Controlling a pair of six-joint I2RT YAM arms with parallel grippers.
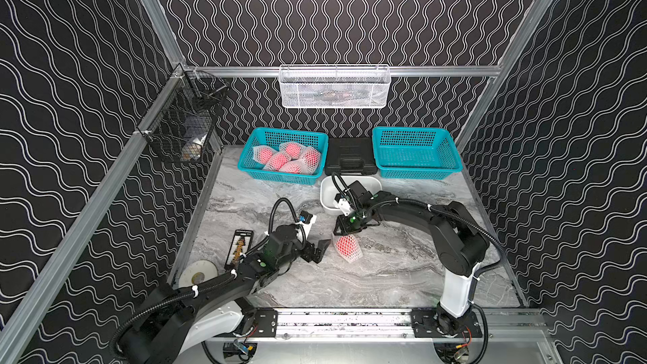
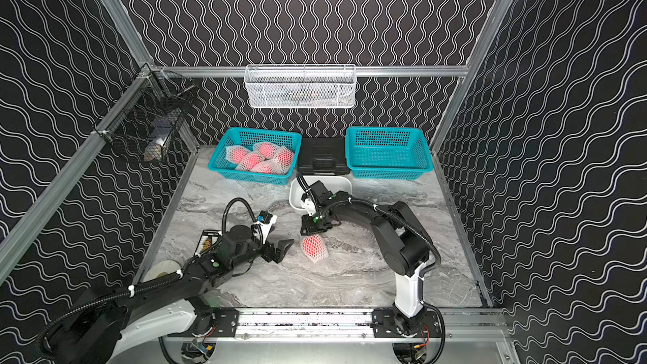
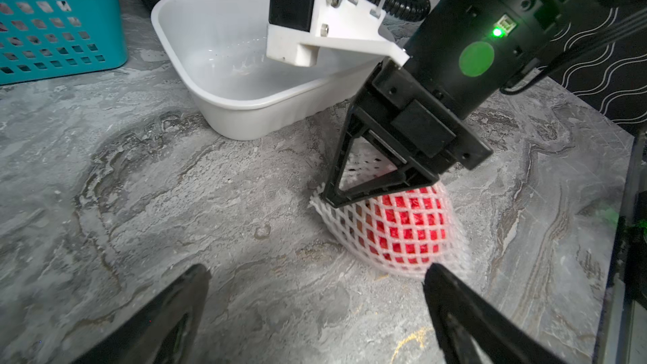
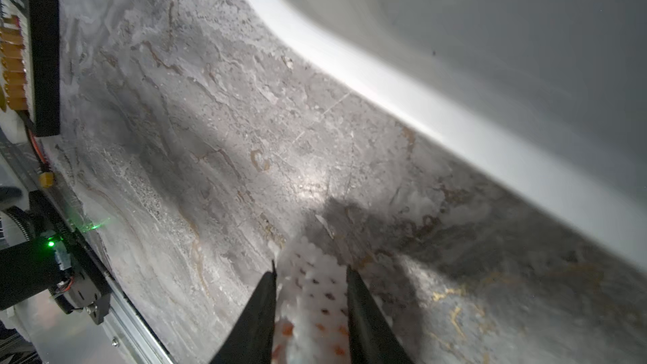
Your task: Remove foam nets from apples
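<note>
An apple in a white foam net (image 1: 347, 248) lies on the marble table at the middle, also the netted apple (image 3: 407, 225) in the left wrist view. My right gripper is down at the upper end of the net, which lies between its blurred, part-open fingers; whether they grip it I cannot tell. My left gripper (image 1: 318, 249) stands open just left of the apple, with nothing between its fingers.
A white bowl (image 3: 229, 74) stands just behind the apple. A teal basket (image 1: 246, 158) of several netted apples is at back left, an empty teal basket (image 1: 418, 155) at back right, with a black case (image 1: 350, 156) between them.
</note>
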